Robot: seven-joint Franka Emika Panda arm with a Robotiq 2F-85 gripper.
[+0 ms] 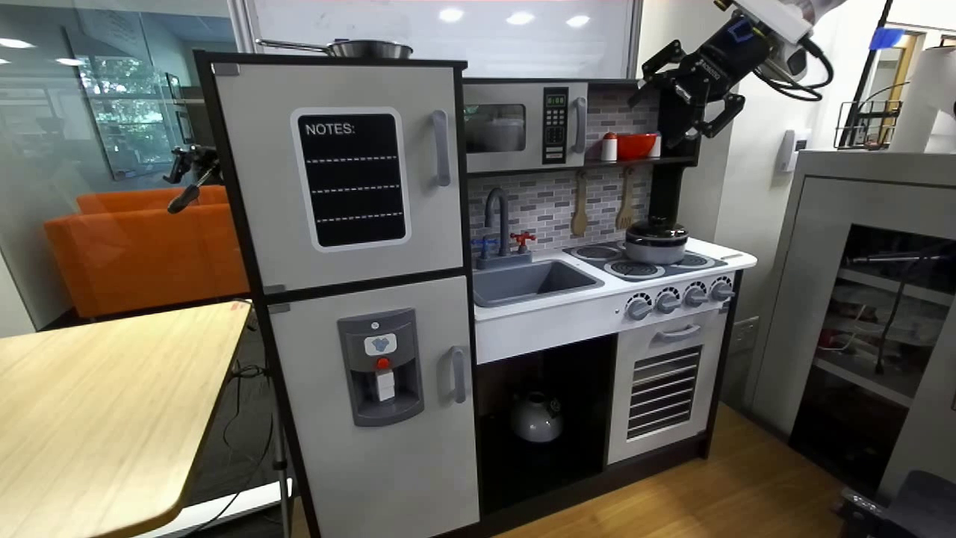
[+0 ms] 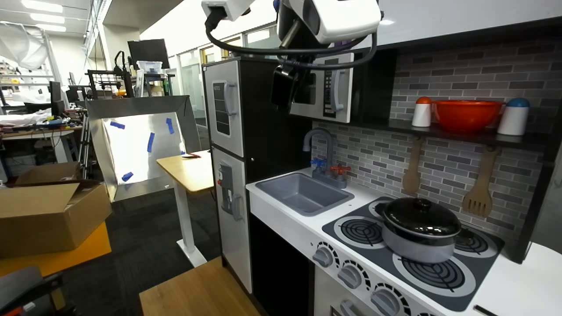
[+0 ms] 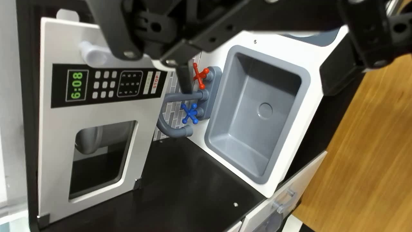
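Observation:
My gripper [image 1: 668, 116] is raised in the air in front of the toy kitchen's upper right part, its fingers spread wide and empty. From the wrist view, one dark finger pad [image 3: 185, 78] shows near the red tap handle [image 3: 200, 75] and the other finger pad [image 3: 338, 69] appears over the front edge of the counter. Between and beyond them lies the empty grey sink [image 3: 257, 112]. The closed microwave [image 3: 60, 127] fills the left of that view, with its grey handle [image 3: 96, 56] partly behind a finger. A lidded pot [image 2: 421, 231] stands on the stove.
On the shelf, a red bowl [image 2: 466, 115] sits between an orange-topped shaker [image 2: 422, 113] and a blue-topped shaker [image 2: 513, 118]. Wooden utensils hang below. The fridge [image 1: 260, 179] has both doors closed, with a pan [image 1: 372, 49] on top. A kettle [image 1: 538, 418] stands in the open lower compartment.

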